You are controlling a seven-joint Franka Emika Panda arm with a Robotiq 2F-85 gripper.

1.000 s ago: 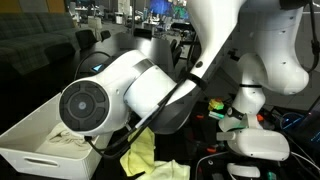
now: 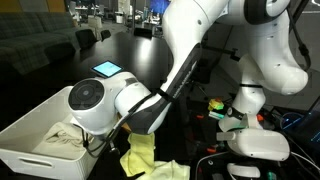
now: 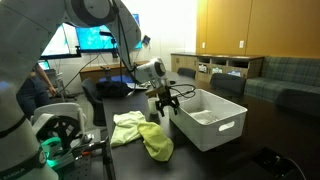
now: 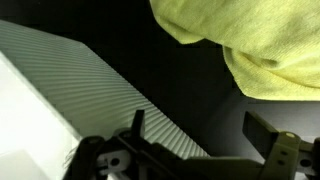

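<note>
A yellow-green cloth (image 2: 139,152) lies crumpled on the dark table beside the white box (image 3: 212,131). Inside that box rests a pale cloth (image 2: 62,136). Another whitish cloth (image 3: 129,124) is spread near the yellow-green one. My gripper is open, its fingers (image 4: 137,124) well apart and only bare dark table and a strip of box wall showing between them. It hangs close to the box's side wall (image 4: 95,85), with the yellow-green cloth (image 4: 268,32) off towards the top right of the wrist view. In exterior view 1 the arm hides the fingertips.
The box's walls stand close by the gripper. Dark table (image 3: 225,160) is bare in front of the box. Behind are another black table (image 2: 138,55) and a sofa (image 3: 292,78).
In exterior view 1 the hand has drawn away from the camera and looks smaller, still beside the box. The box and the cloths seem unmoved.
</note>
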